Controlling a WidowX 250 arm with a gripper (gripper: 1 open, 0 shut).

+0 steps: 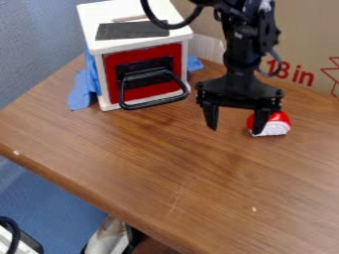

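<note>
My black gripper [236, 117] hangs open over the table's back right, its two fingers spread and pointing down. Its right finger reaches in front of a small red and white soft object [279, 126], partly hiding it; whether they touch I cannot tell. To the left stands a white toy oven [130, 32] with a red front and a black handle, a dark pad and a light utensil on top.
A blue cloth [81, 91] lies beside and behind the oven. A cardboard backdrop [307, 45] rises at the back. The wooden table [159, 184] is clear at front and middle, its left edge dropping to a blue floor.
</note>
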